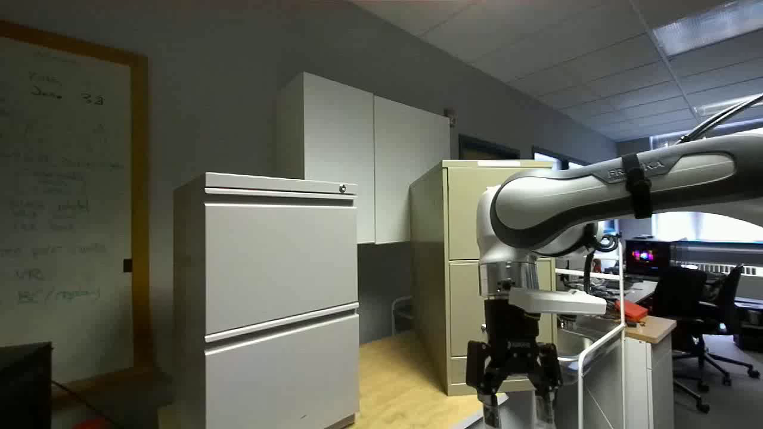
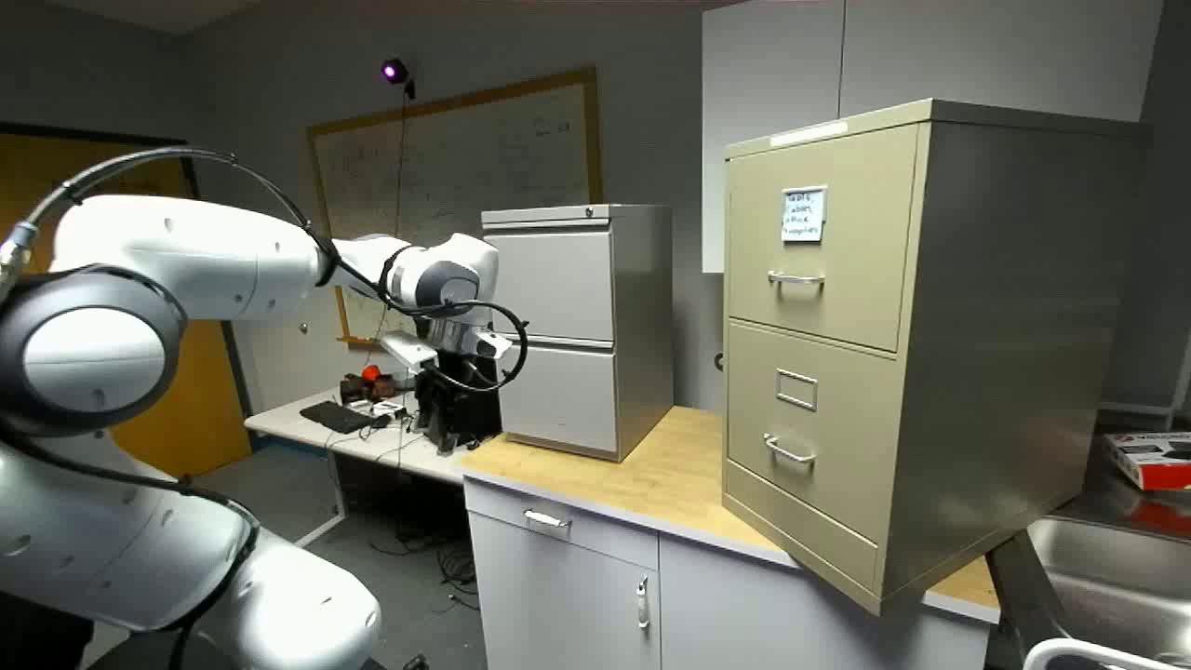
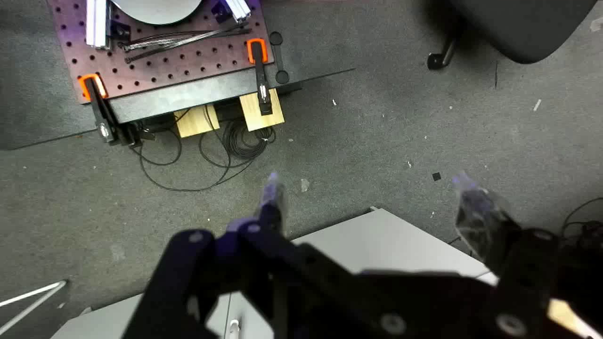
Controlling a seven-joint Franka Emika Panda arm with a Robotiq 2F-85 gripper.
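My gripper points straight down in exterior view 1, its two fingers spread well apart. In the wrist view the open gripper has only grey floor and part of a white cabinet showing between its fingertips, so it holds nothing. Behind it in exterior view 1 stands a beige filing cabinet with its drawers closed. A grey two-drawer cabinet, also closed, is to the left. Both rest on a wood-topped counter. In exterior view 2 the fingers blend into a dark background.
The counter's base has a closed drawer and a door with a metal handle. A metal sink lies at the right. Beneath the wrist are open floor, coiled cables and a perforated plate. Bare counter shows between the cabinets.
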